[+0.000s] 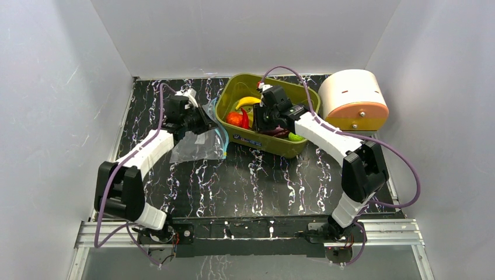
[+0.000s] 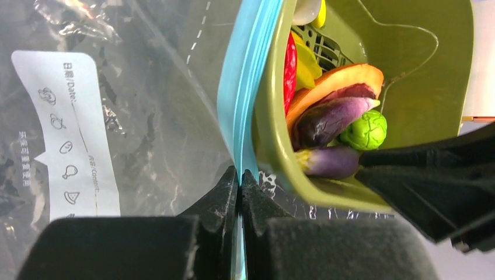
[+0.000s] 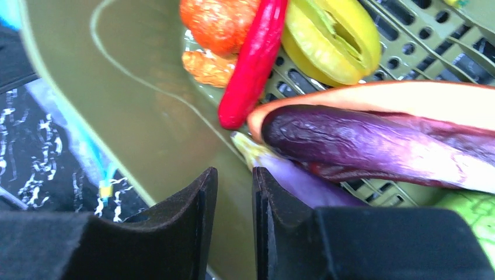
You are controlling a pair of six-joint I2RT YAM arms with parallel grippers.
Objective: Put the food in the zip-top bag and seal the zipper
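My left gripper is shut on the blue zipper edge (image 2: 248, 81) of the clear zip top bag (image 2: 157, 128), which lies largely flat with its white label (image 2: 70, 134) showing. My right gripper reaches into the green basket (image 1: 240, 86), part open, its fingertips at the inner wall beside a purple eggplant (image 3: 303, 182). Only the basket wall shows through its gap. Around it lie another eggplant (image 3: 356, 140), a red pepper (image 3: 253, 70), a yellow fruit (image 3: 330, 44) and a green vegetable (image 3: 473, 213).
The basket's near left wall is right up against the bag's zipper edge. A cream and orange bread-box-like container (image 1: 353, 102) stands at the right. The front middle of the black marbled table (image 1: 257, 186) is clear.
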